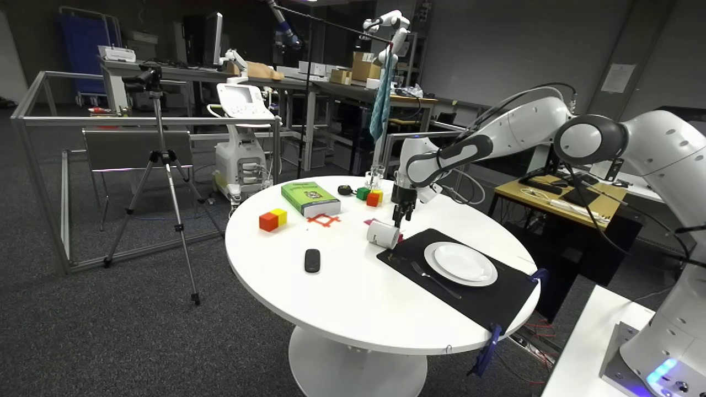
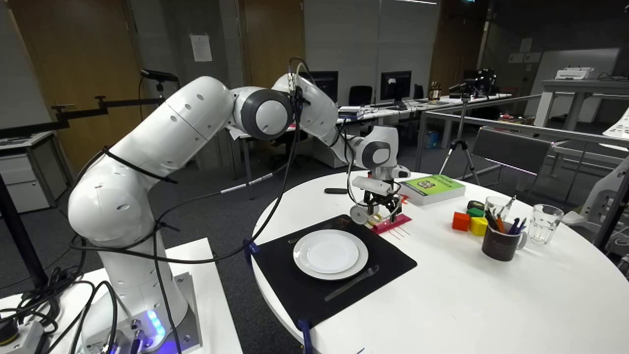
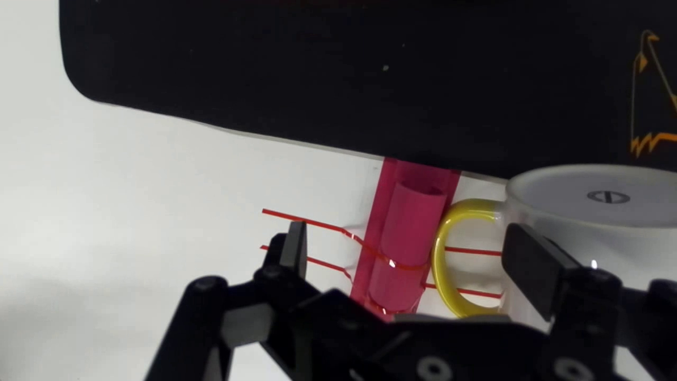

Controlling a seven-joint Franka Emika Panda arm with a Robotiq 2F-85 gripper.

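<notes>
A white mug (image 3: 571, 254) with a yellow handle (image 3: 447, 273) lies on its side by the corner of the black placemat (image 1: 404, 253). Beside the handle, a pink tube-like holder (image 3: 406, 235) is fixed to the white table, with thin red lines crossing under or over it. My gripper stands open above them, one finger (image 3: 293, 247) over bare table left of the pink holder. The other finger (image 3: 539, 273) covers part of the mug's wall; whether it touches is unclear. Handle and pink holder both appear between the fingers, ungripped.
White plates (image 2: 331, 253) sit on the placemat, a knife (image 2: 352, 283) and a fork (image 1: 433, 279) alongside. Elsewhere on the table are a green book (image 1: 311, 199), coloured cubes (image 2: 461, 221), a dark pen mug (image 2: 501, 243) and a black mouse-like object (image 1: 312, 261).
</notes>
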